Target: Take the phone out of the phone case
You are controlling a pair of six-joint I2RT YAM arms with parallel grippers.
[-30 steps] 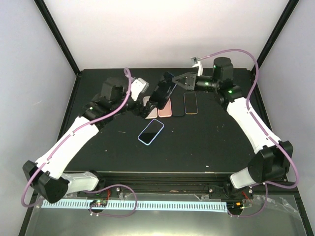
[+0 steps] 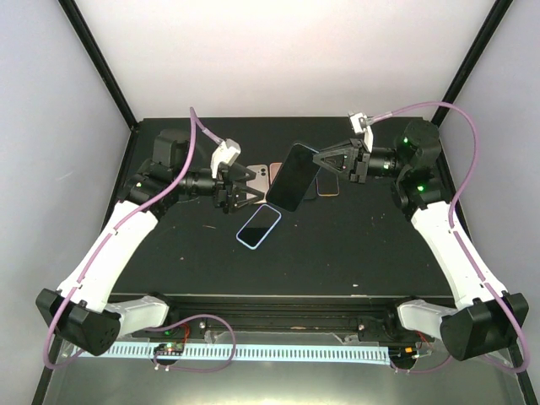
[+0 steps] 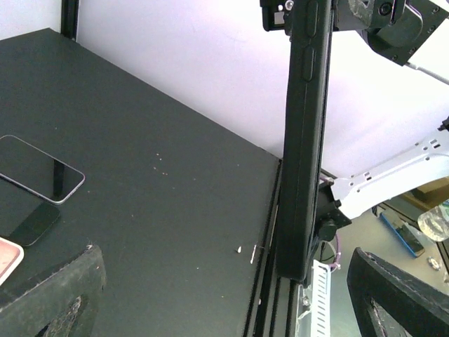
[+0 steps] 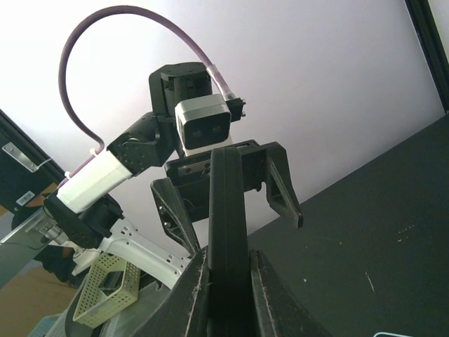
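My right gripper [image 2: 317, 158] is shut on the upper right edge of a black phone in a dark case [image 2: 294, 177], lifted over the table. Its dark face shows in the top view, and I cannot tell phone from case there. The right wrist view has the cased phone [image 4: 228, 210] edge-on, clasped by the fingers [image 4: 193, 298]. Opposite it, my left gripper [image 2: 257, 186] stands open. The left wrist view shows the case's side [image 3: 303, 154] with its buttons, apart from the spread left fingers [image 3: 81, 284].
A phone with a light blue rim [image 2: 259, 226] lies on the black table [image 2: 194, 261] below the held phone. Behind is a row of several phones or cases, including a pink one [image 2: 261, 173] and a dark one [image 2: 327, 183]. The table's front is clear.
A second ago the left gripper was at the held phone's lower end. Now the phone has shifted right and turned its face to the top camera, and the left gripper is apart from it.
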